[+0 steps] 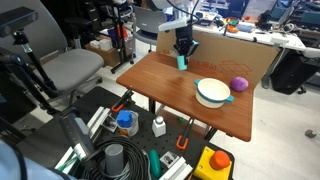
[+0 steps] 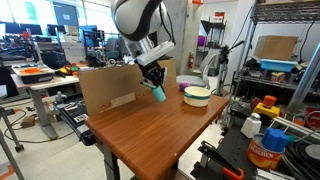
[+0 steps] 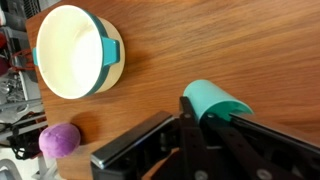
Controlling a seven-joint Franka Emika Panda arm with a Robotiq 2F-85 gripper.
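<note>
My gripper is shut on a teal cup above the wooden table. In the exterior view 2, the cup hangs tilted under the gripper. From the wrist, the cup shows its side beyond the dark fingers, and part of its inside is visible. A white pot with teal handles stands apart from the cup, at the upper left of the wrist view; the exterior view 1 has that pot to the right of the gripper.
A purple ball lies beyond the pot near the table's edge. Bare wood stretches left of the cup. Cardboard panels stand behind the table. Bottles, cables and a red-yellow object fill the area in front.
</note>
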